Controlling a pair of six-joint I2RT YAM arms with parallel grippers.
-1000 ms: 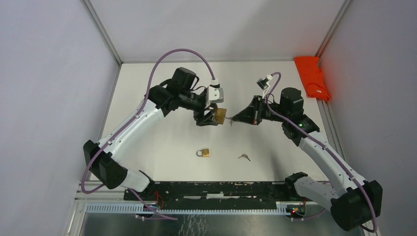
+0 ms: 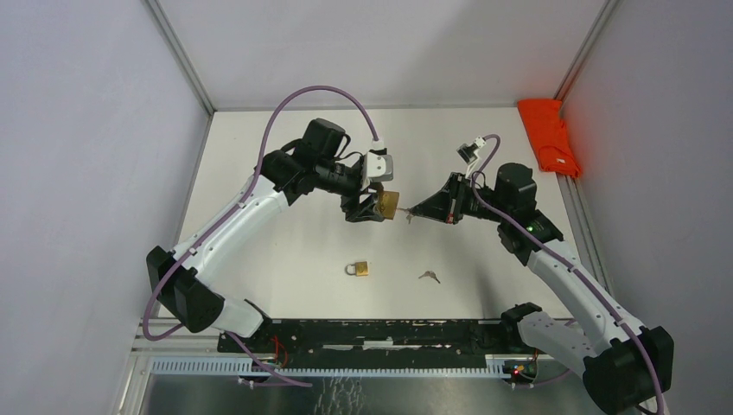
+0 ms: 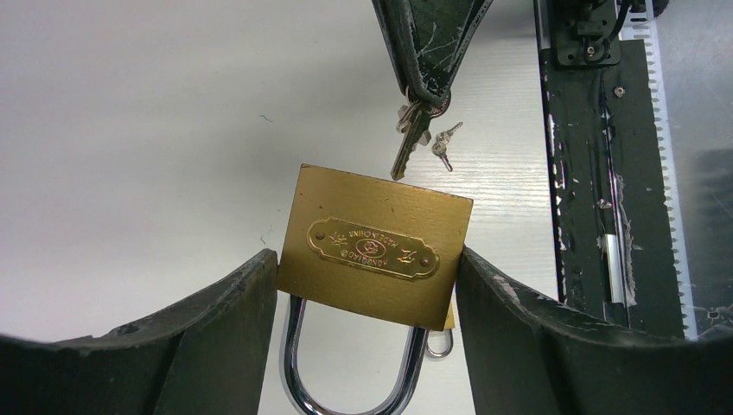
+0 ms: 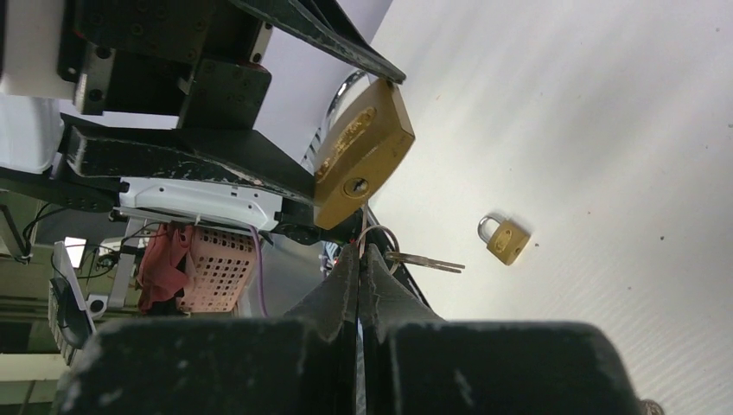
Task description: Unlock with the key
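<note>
A large brass padlock [image 3: 380, 251] is pinched by its sides between the fingers of my left gripper, its shackle hanging away from the right arm. In the right wrist view the padlock's [image 4: 367, 156] keyhole face is turned towards my right gripper. That gripper is shut on a key [image 3: 411, 143], whose blade points at the padlock; in the left wrist view the tip lies a short way off the padlock's edge. A ring with other keys [image 4: 423, 262] dangles beside the fingertips. The key's blade looks edge-on and thin in the right wrist view.
Below the arms on the white table [image 2: 259, 277] lie a small brass padlock [image 2: 357, 269] and a separate pair of keys [image 2: 430, 277]. An orange cloth [image 2: 550, 138] lies at the back right. Much of the table is bare.
The right gripper and its key moved slightly to the right, away from the padlock, and a little lower in the top view. The left arm and padlock stayed still.
</note>
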